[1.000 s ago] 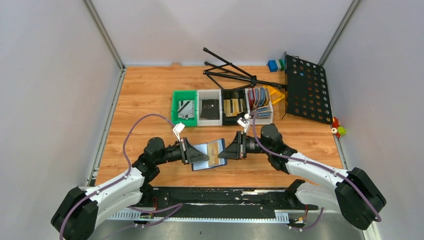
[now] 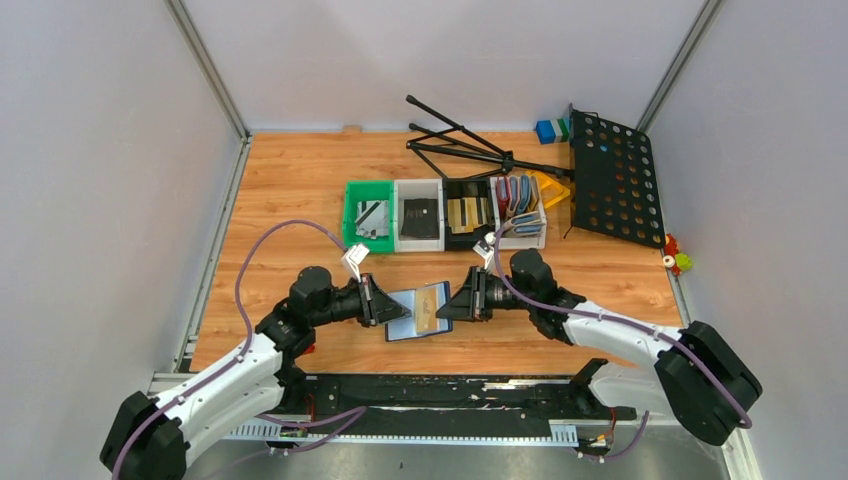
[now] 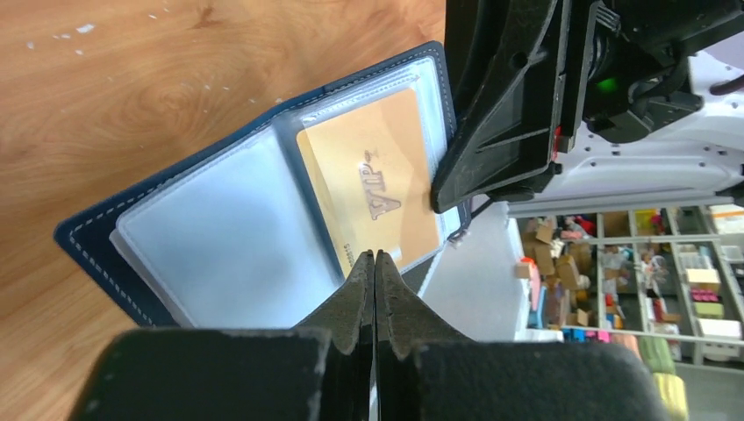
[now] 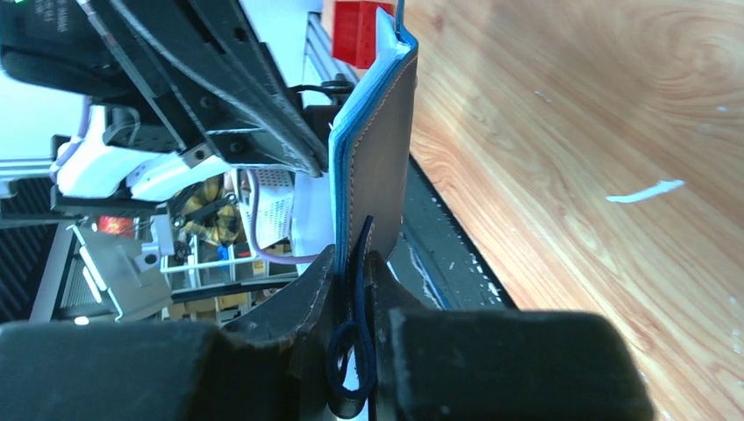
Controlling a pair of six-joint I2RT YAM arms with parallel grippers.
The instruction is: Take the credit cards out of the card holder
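An open blue card holder is raised between the arms, with a beige card showing in a clear sleeve on its right half. My right gripper is shut on the holder's edge, which stands upright between its fingers in the right wrist view. My left gripper is shut at the holder's other half, its tips just below the beige card in the left wrist view; nothing clearly shows between them.
Behind lie a green bin, a white bin, a black bin of cards and a bin of holders. A black folded stand and perforated panel occupy the back right. Bare wood is clear at left.
Both arms have shifted very slightly, the right one toward the back. The holder stays between them with little visible change.
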